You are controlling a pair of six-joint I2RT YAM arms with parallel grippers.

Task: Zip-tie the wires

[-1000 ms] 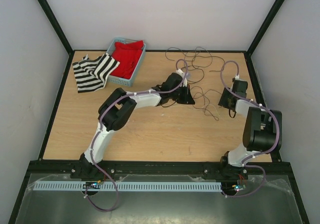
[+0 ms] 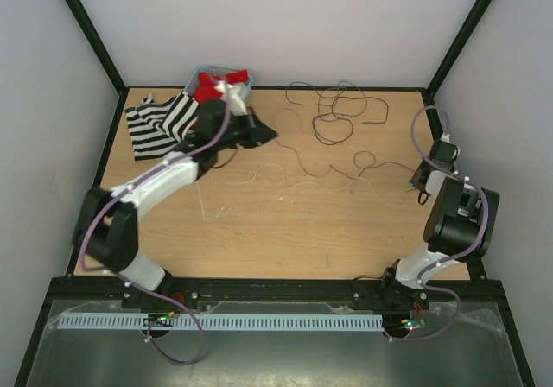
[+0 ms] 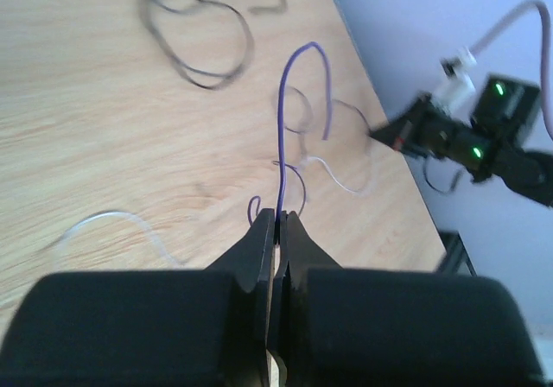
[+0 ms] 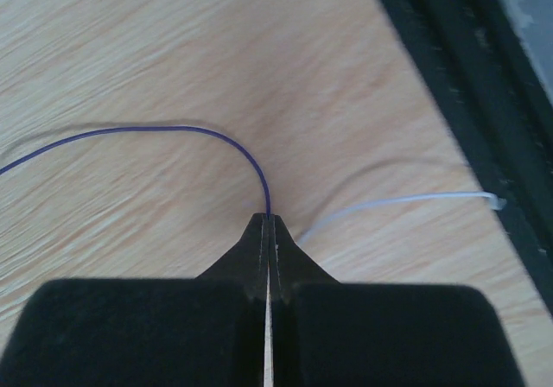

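My left gripper (image 2: 276,136) hangs above the back middle of the table, shut on a thin dark blue-purple wire (image 3: 283,136) that rises from its fingertips and hooks over. At the right side my right gripper (image 2: 414,183) is shut too, low over the table, with the end of a thin blue wire (image 4: 173,129) at its tips. Between the two arms a loosely looped wire (image 2: 366,167) stretches across the table. A thin white wire (image 4: 406,199) lies beside the right fingertips. Another pale strand (image 3: 121,215) shows in the left wrist view.
A dark coiled wire (image 2: 333,135) lies at the back right. At the back left are a striped cloth (image 2: 155,128) and a basket (image 2: 201,67) with red cloth, partly behind the left arm. The front middle of the table (image 2: 285,240) is clear.
My left gripper has swung left and back, drawing the looped wire out across the table. The right arm has shifted a little to the right. Both grippers remain shut.
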